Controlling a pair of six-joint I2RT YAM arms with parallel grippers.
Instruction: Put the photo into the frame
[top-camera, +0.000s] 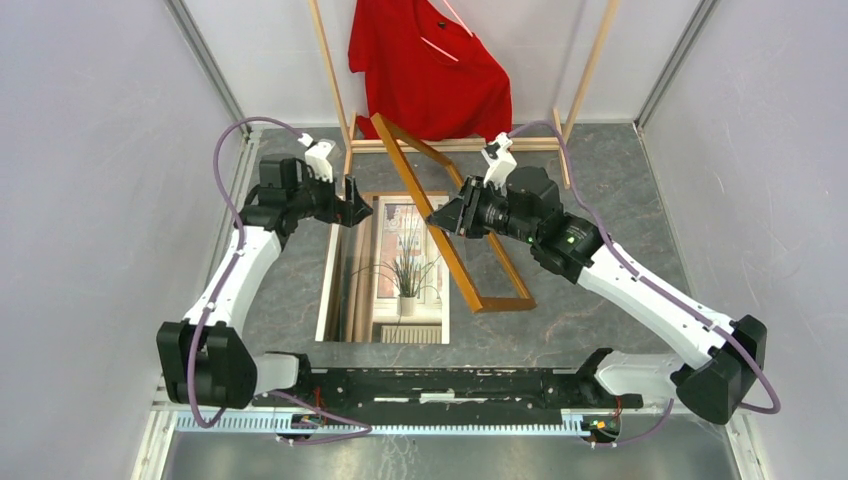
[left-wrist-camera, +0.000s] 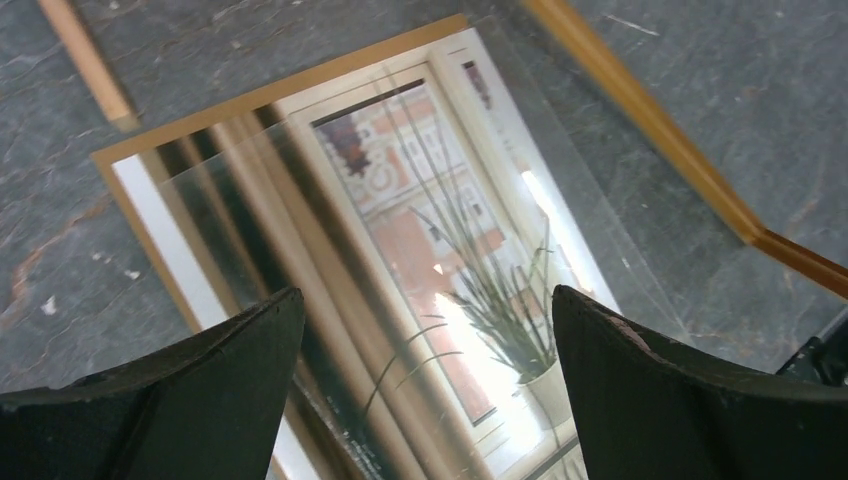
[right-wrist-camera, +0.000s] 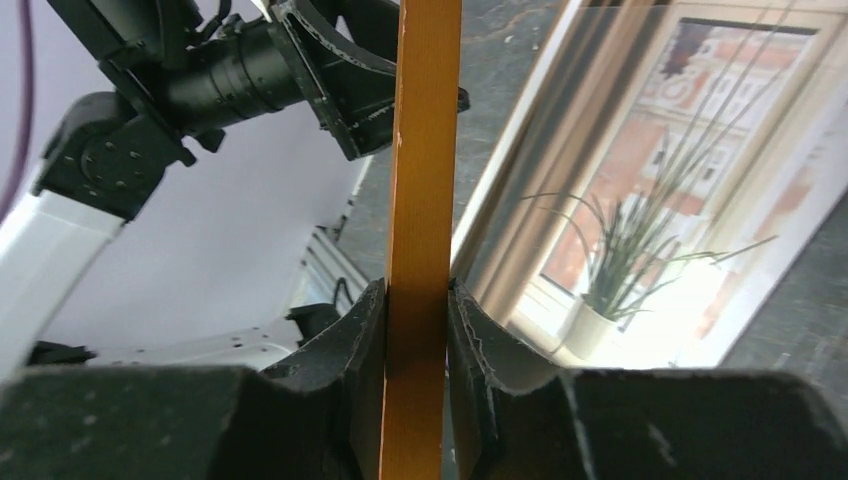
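A wooden frame (top-camera: 455, 265), empty in its middle, hangs tilted in the air over the right part of the photo. My right gripper (top-camera: 447, 222) is shut on one of its long bars; in the right wrist view that bar (right-wrist-camera: 424, 170) runs upright between the fingers. Flat on the table lies the photo (top-camera: 385, 300), showing a window and a potted plant, with a clear sheet (left-wrist-camera: 640, 250) seen over it in the left wrist view. My left gripper (top-camera: 360, 203) stands open above the photo's far left, nothing between its fingers.
At the back, a red shirt (top-camera: 430, 75) hangs from a wooden rack (top-camera: 460, 146), close to the frame's raised far end. The grey floor (top-camera: 610, 300) on the right is clear. Pale walls close both sides.
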